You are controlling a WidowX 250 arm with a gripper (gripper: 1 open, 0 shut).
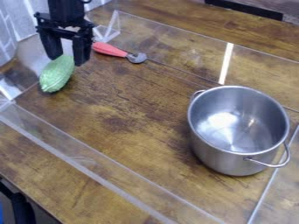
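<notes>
My black gripper (66,49) is at the upper left, over a pale green oblong vegetable (56,76) lying near the left side. Its fingers are open. A red-handled utensil (114,51) with a metal head lies just right of the gripper.
A large steel pot (237,129) with side handles stands at the right. Clear plastic panels edge the wooden table (128,140) on the left and front. The middle and back right of the table are mostly free.
</notes>
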